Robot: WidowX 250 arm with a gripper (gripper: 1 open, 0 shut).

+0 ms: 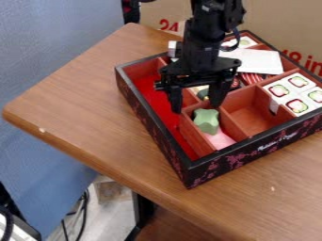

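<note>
My black gripper (197, 88) hangs over the middle-left of a dark patterned box (197, 173) with red compartments, its fingers apart above the inner dividers. Small light pieces show behind and between the fingers; whether it touches any is unclear. A green piece (206, 120) and a pink piece (220, 139) lie in the front compartment. White-and-green roll pieces (293, 95) fill the right compartment. A white card (259, 62) lies at the back.
The box sits on a wooden table (88, 104), clear on the left. A cardboard box (283, 19) stands behind. Floor and cables show at lower left.
</note>
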